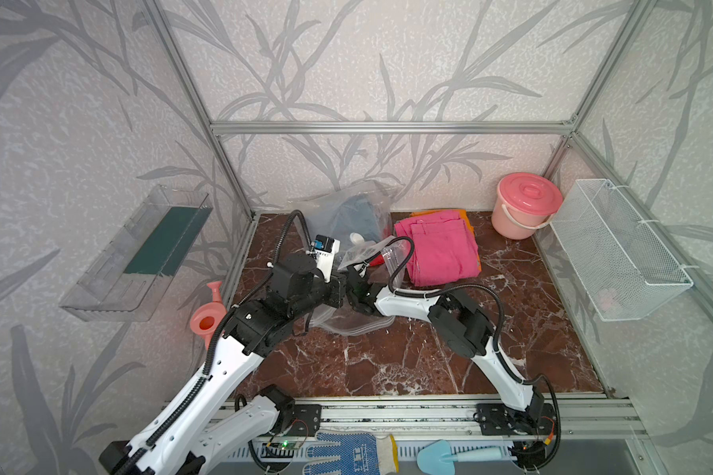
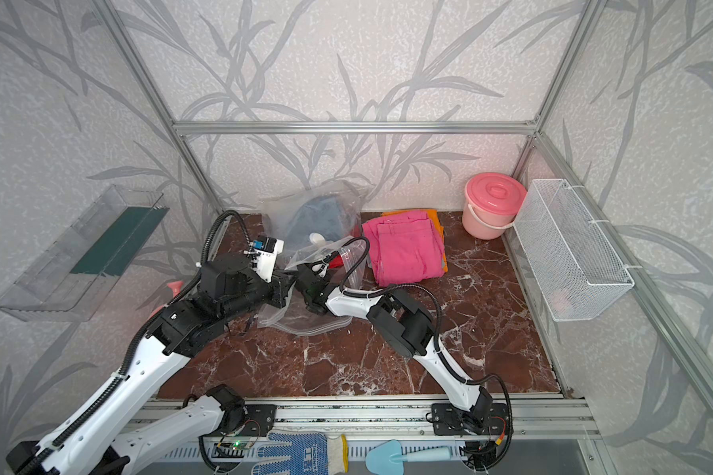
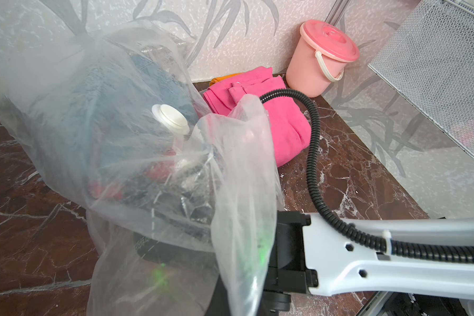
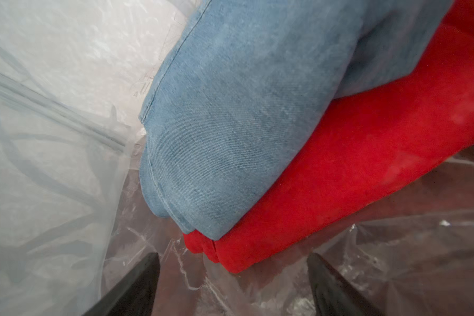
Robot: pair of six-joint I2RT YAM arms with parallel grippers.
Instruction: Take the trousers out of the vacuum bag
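The clear vacuum bag (image 3: 115,173) leans toward the back wall, its mouth facing the front. In the left wrist view, my left gripper is shut on the bag's film (image 3: 245,221) at the mouth, lifting that edge. Blue denim trousers (image 4: 237,115) lie inside, folded over a red garment (image 4: 374,142). My right gripper is inside the bag mouth, its fingers (image 4: 134,287) apart with nothing between them. The garments' near corner is just beyond these fingertips. A white valve (image 3: 171,120) shows on the film.
Folded pink clothes (image 1: 438,247) over something orange lie right of the bag. A pink lidded bucket (image 1: 527,204) stands at the back right; a white wire basket (image 1: 610,245) hangs on the right wall. Front right of the table is clear.
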